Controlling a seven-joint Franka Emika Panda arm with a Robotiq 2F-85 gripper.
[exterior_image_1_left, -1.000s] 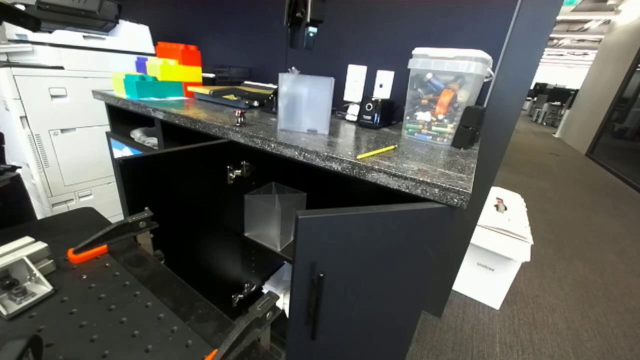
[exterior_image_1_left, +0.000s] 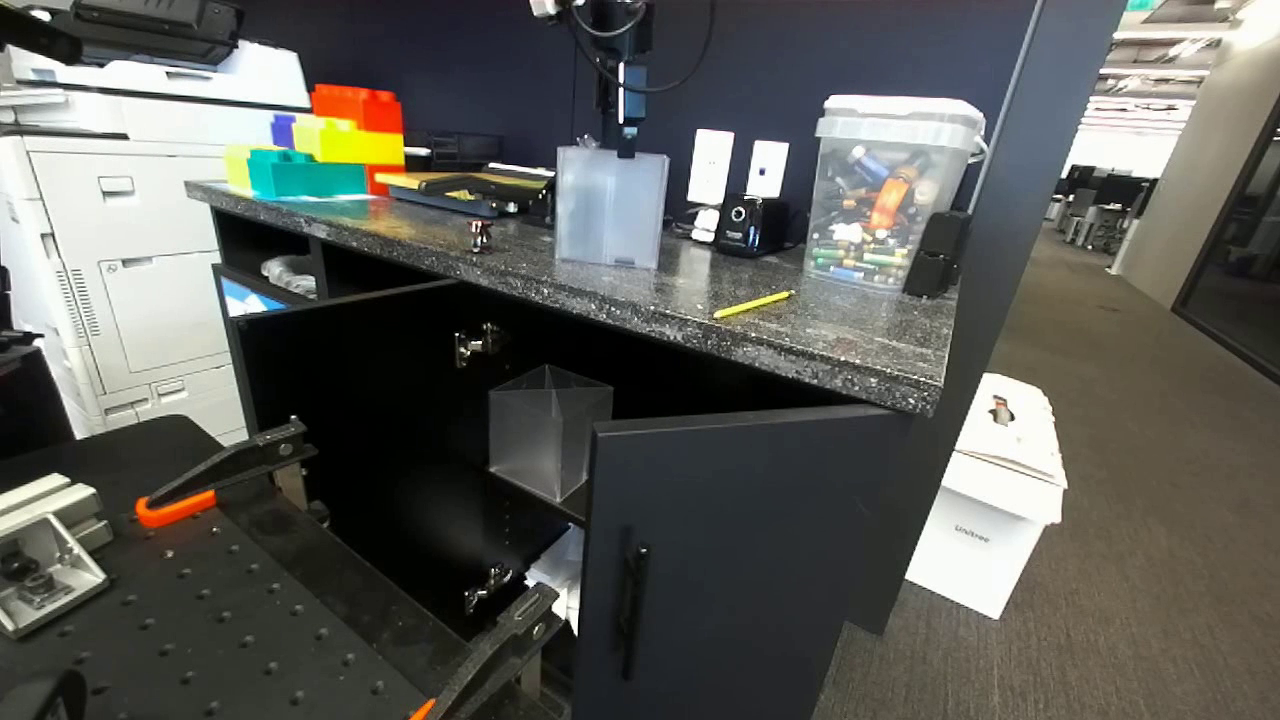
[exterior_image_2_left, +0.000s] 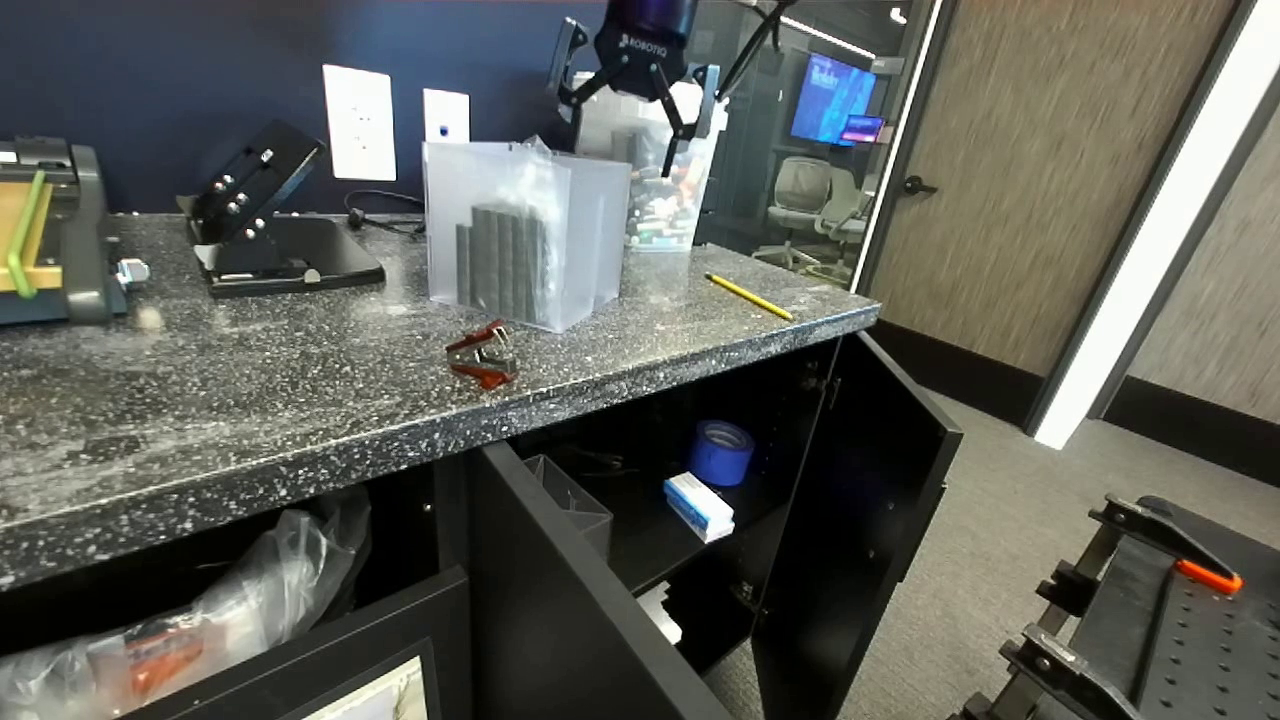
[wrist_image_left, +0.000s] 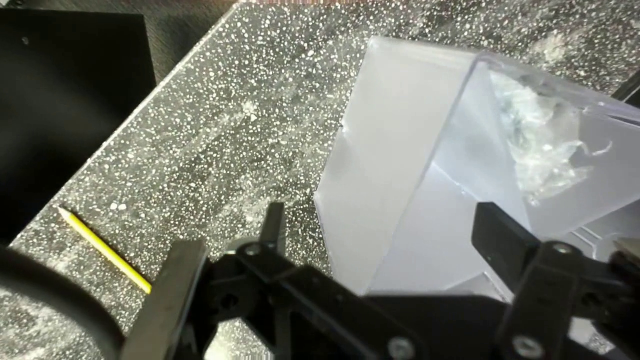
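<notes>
My gripper is open above the countertop, pointing down over a clear, frosted plastic bin (wrist_image_left: 390, 156). In the wrist view, one finger appears over the bin's inside and the other outside it, with a bin wall in the gap. How far the tips are from the rim is hard to tell. Crumpled clear plastic (wrist_image_left: 540, 138) shows inside the bin. From the second exterior view, grey upright pieces (exterior_image_2_left: 506, 264) show through the wall of the bin (exterior_image_2_left: 588, 240). My gripper (exterior_image_1_left: 627, 138) overlaps the bin's top edge in the first exterior view.
On the counter lie a yellow pencil (exterior_image_2_left: 750, 296) and a red staple remover (exterior_image_2_left: 482, 354). A tub of batteries (exterior_image_1_left: 882, 198) stands to the right. Below, both cabinet doors (exterior_image_1_left: 732, 552) hang open; blue tape (exterior_image_2_left: 722, 452) and a small box (exterior_image_2_left: 698, 506) sit on the shelf.
My gripper has come down from above the bin to its top edge. The bin and the other things on the counter have stayed put.
</notes>
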